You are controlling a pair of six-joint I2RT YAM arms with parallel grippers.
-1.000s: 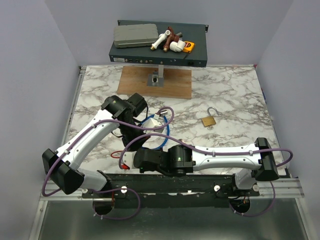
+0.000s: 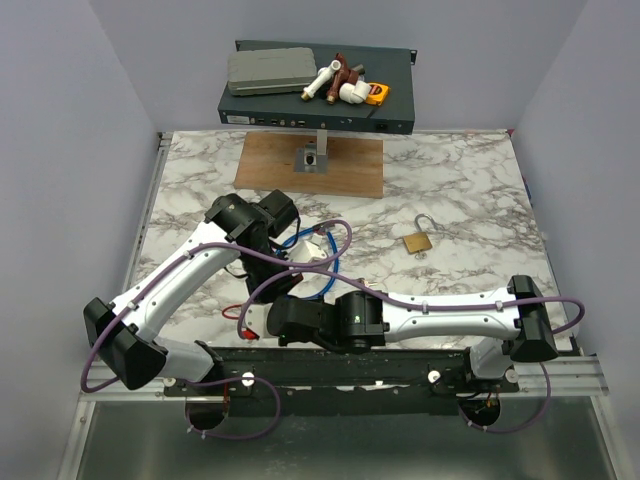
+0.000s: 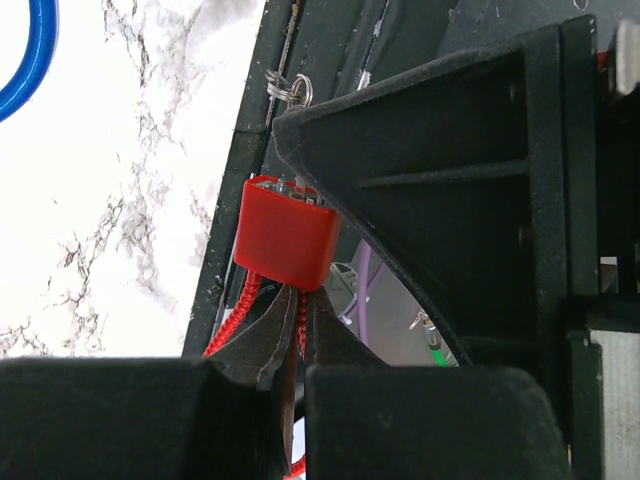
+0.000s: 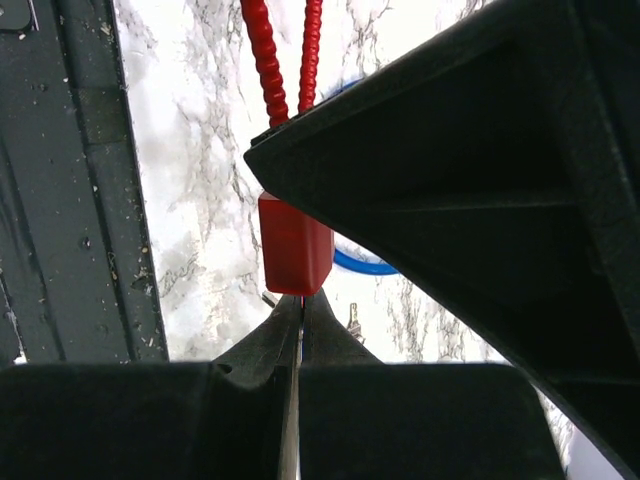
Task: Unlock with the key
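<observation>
A red lock body (image 3: 285,235) with a braided red cable (image 4: 268,62) shows in both wrist views, held up above the table's front edge. In the left wrist view small metal rings and a thin metal piece sit at its top, partly hidden behind a black finger. My left gripper and my right gripper are shut, each close to the red lock; whether anything thin is between their fingertips is hard to tell. From above, both grippers meet at the front centre and mostly hide the lock.
A brass padlock (image 2: 417,242) lies on the marble at right. A blue cable loop (image 2: 334,255) lies behind the grippers. A wooden board (image 2: 260,160) and a dark shelf (image 2: 314,110) with assorted items are at the back.
My left arm has shifted very slightly toward the front since about a second ago. The rest looks nearly the same.
</observation>
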